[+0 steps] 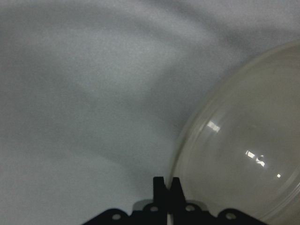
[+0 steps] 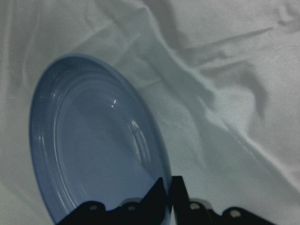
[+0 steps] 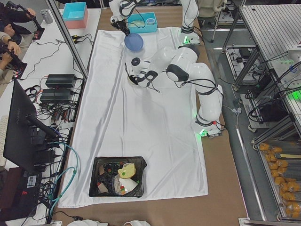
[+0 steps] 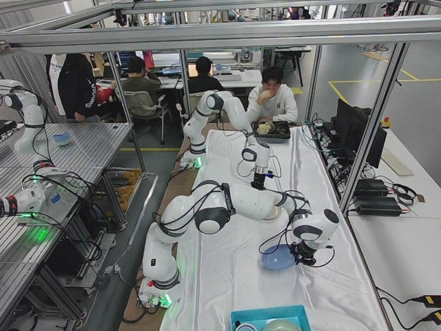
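A blue plate [image 3: 134, 42] [image 4: 274, 258] [image 2: 93, 136] is gripped at its rim by my right gripper [image 3: 126, 31] [image 4: 300, 252]; it looks tilted in the right wrist view. A translucent pale plate [image 1: 243, 131] has my left gripper [image 3: 133, 78] [image 4: 259, 183] shut on its rim. In both outside views that plate is mostly hidden by the arms.
A turquoise bin [image 3: 150, 26] [image 4: 269, 314] with dishes stands beyond the blue plate. A black bin [image 3: 96, 175] with mixed items sits at the opposite end. The white cloth [image 3: 136, 127] between is clear.
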